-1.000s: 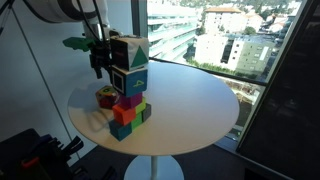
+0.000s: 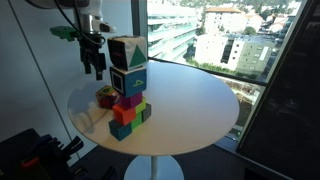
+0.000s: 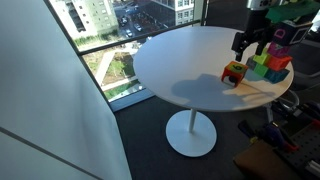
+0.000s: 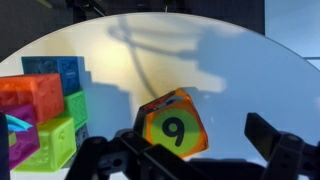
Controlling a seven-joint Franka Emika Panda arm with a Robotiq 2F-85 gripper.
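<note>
A single block with a green face bearing a black 9 [image 4: 172,130] and orange-red edges rests on the round white table, apart from the stack. In exterior view 2 this loose block [image 3: 234,73] sits near the table's edge. My gripper [image 2: 96,73] is above it, open, fingers pointing down. The wrist view puts the block between and below the spread fingers, closer to the left one; nothing is held. Beside it rises a stack of coloured blocks [image 2: 125,113], topped by two larger ones, the upper showing a triangle [image 2: 129,52].
Much of the white table [image 2: 195,100] is bare. The tall stack stands close to the gripper's side, and its lower blocks [image 4: 48,147] fill the left of the wrist view. Large windows [image 2: 215,40] lie beyond the table.
The arm and open gripper have shifted slightly left in exterior view 1, away from the stack. The loose block and the stack have not moved.
</note>
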